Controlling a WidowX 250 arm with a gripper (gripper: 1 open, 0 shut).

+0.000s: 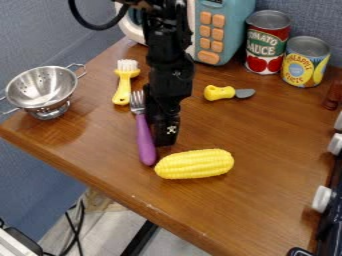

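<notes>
My black gripper hangs low over the middle of the wooden table, its fingertips just beside a fork with a purple handle. The fork lies lengthwise with its silver tines to the back. Whether the fingers are open or shut is hard to tell in the dark shape. A yellow corn cob lies in front of the gripper.
A steel colander sits at the left edge, a yellow brush behind it to the right. A small yellow-handled tool, tomato sauce can, second can and teal appliance stand farther back. The right-middle table is clear.
</notes>
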